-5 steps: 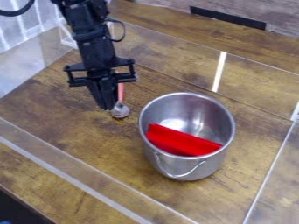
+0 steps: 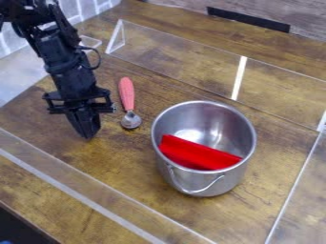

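Observation:
My gripper (image 2: pixel 79 130) is low over the wooden table at the left, shut, with nothing visible between its fingers. Just to its right lies a utensil with a red handle (image 2: pixel 126 93) and a metal head (image 2: pixel 132 120). A steel pot (image 2: pixel 234 124) with a wire handle stands right of centre, holding a red cylindrical object (image 2: pixel 197 155).
The wooden table (image 2: pixel 114 191) is bare in the front left and toward the back right. Pale lines or strips cross it, and a dark slotted piece sits at the back edge.
My gripper has moved left and down, away from the red-handled utensil, uncovering more of it. The pot and its content have stayed put.

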